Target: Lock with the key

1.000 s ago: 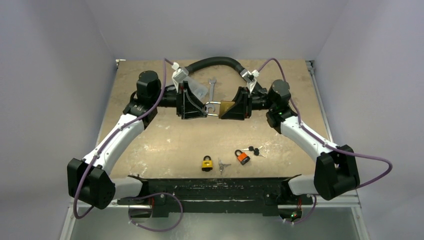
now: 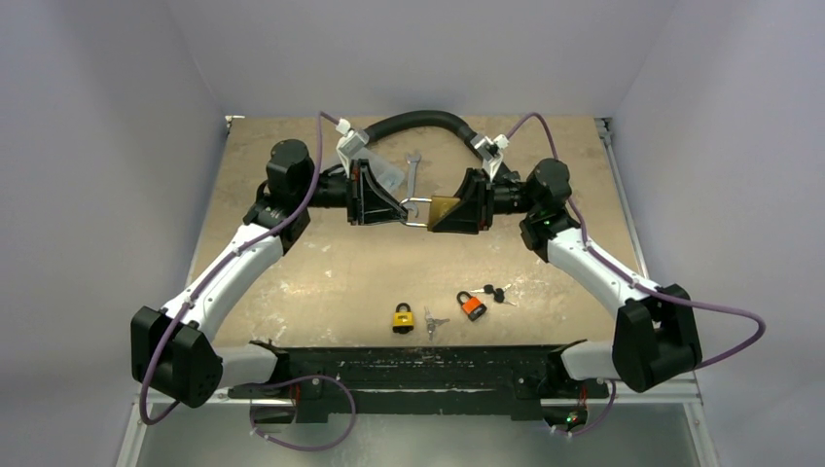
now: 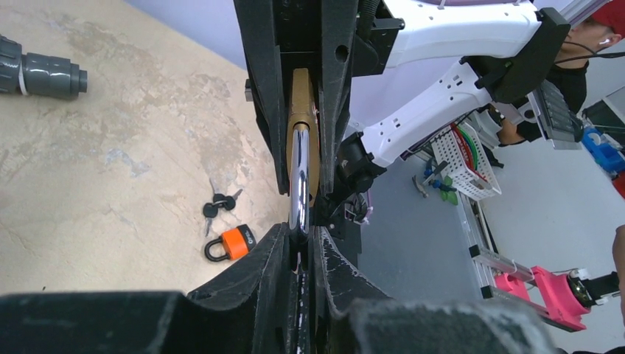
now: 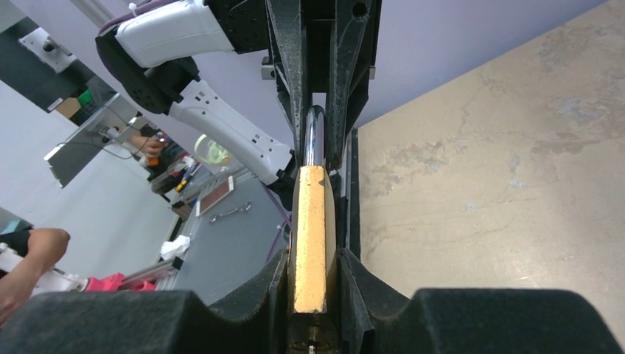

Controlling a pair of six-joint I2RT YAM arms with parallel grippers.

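A large brass padlock is held up between the two arms, its body to the right and its silver shackle pointing left. My right gripper is shut on the body. In the right wrist view the body's narrow golden side stands between the fingers. My left gripper is shut on the curved end of the shackle, seen in the left wrist view as a bright bar. A tiny shiny bit shows under the body in the right wrist view; whether it is a key cannot be made out.
Near the table's front edge lie a yellow padlock, silver keys, an orange padlock and black-headed keys. Behind the grippers are a wrench, a clear tray and a black hose. The table's middle is bare.
My left gripper has shifted slightly right and up in the top view, covering more of the shackle's curve. The right gripper and the brass padlock have moved slightly right too.
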